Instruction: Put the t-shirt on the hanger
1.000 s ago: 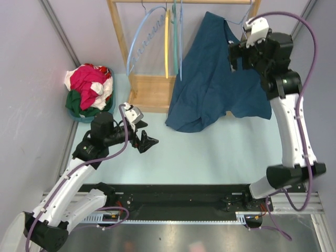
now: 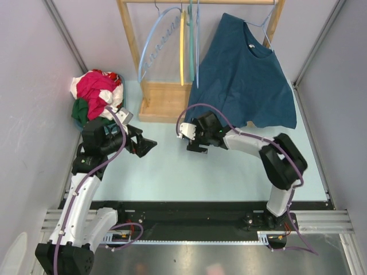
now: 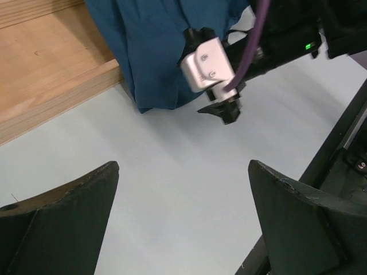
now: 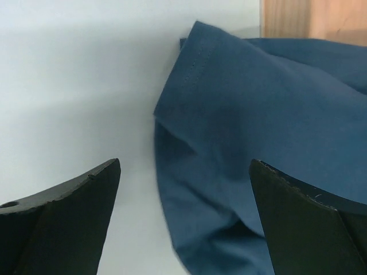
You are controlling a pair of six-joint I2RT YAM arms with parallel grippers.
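Note:
A dark blue T-shirt (image 2: 245,74) hangs at the rack's right from a blue hanger (image 2: 258,24); its lower left part (image 3: 160,69) drapes down beside the wooden base. My right gripper (image 2: 198,144) is down at that lower corner, open, with the fabric (image 4: 223,114) between and beyond its fingers in the right wrist view. My left gripper (image 2: 139,146) stands open over the white table to the left, holding nothing.
Other hangers (image 2: 182,46) hang on the wooden rack (image 2: 132,40). A basket of clothes (image 2: 94,97) sits at the back left. The front-middle of the table (image 2: 160,177) is clear.
My right gripper has swept down and left from the top of the hanger to the shirt's lower left corner. My left arm has shifted slightly left and up in the top view.

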